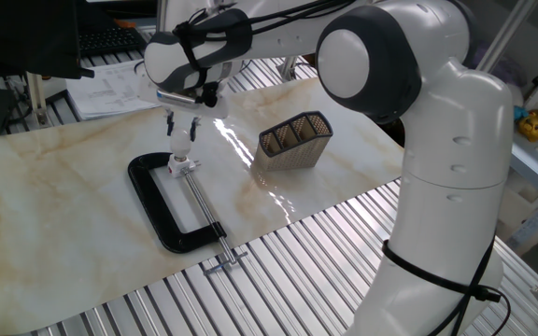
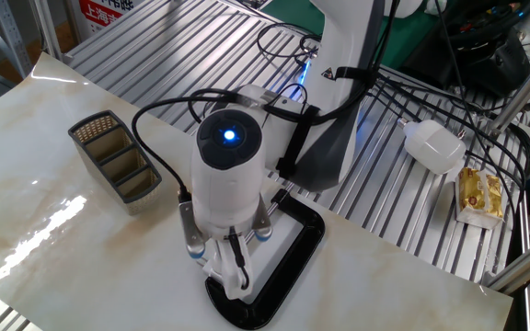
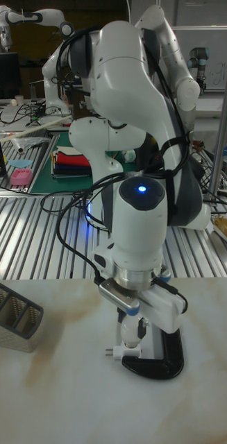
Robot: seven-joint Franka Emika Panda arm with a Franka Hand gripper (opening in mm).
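Observation:
A small bulb (image 1: 182, 147) stands upright in a white socket with plug pins (image 3: 126, 352), at the far end of a black C-clamp (image 1: 160, 219). The clamp lies flat on the marbled sheet, and its threaded rod (image 1: 200, 198) runs towards the slatted table. Directly over the bulb, my gripper (image 1: 182, 132) points downward, its two dark fingers apart on either side of the bulb's top. A gap seems to show between fingers and glass. Whether the clamp grips the socket is unclear. In the second exterior view, the hand hides the bulb.
A woven organizer (image 1: 294, 143) with open compartments stands on the sheet, apart from the clamp. On the slatted table lie a large white bulb (image 2: 433, 147) and a gold-and-white box (image 2: 479, 198). The marbled sheet (image 1: 54, 215) is clear over a wide area beside the clamp.

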